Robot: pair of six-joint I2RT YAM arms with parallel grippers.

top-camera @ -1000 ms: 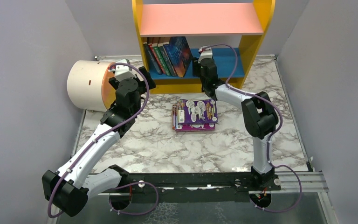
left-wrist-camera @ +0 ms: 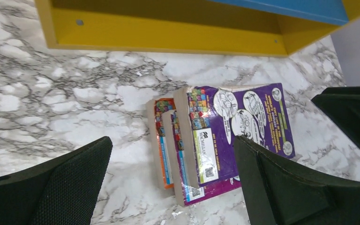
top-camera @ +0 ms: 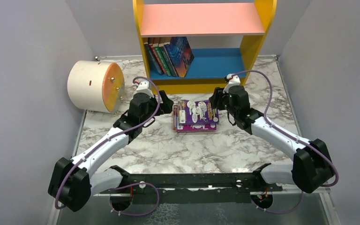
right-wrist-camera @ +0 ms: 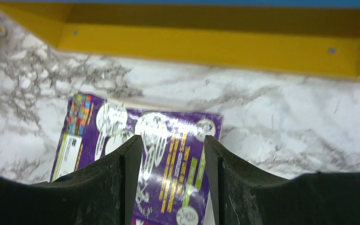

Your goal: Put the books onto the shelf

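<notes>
A stack of purple books (top-camera: 198,112) lies flat on the marble table before the shelf; in the left wrist view the top book (left-wrist-camera: 215,136) shows a Macmillan label over offset books beneath. My left gripper (top-camera: 164,103) hangs left of the stack, open and empty in its wrist view. My right gripper (top-camera: 218,99) is over the stack's right side; in its wrist view the fingers stand part open above the top book (right-wrist-camera: 98,131), nothing held.
The yellow shelf unit (top-camera: 253,44) has a blue lower board (top-camera: 215,63) with upright books (top-camera: 168,56) at its left and free room at its right. A cream cylinder (top-camera: 86,84) stands left. The front table is otherwise clear.
My right arm has come away from the shelf toward the stack, swinging right and forward. My left arm has moved right and down toward the stack. The books are unmoved.
</notes>
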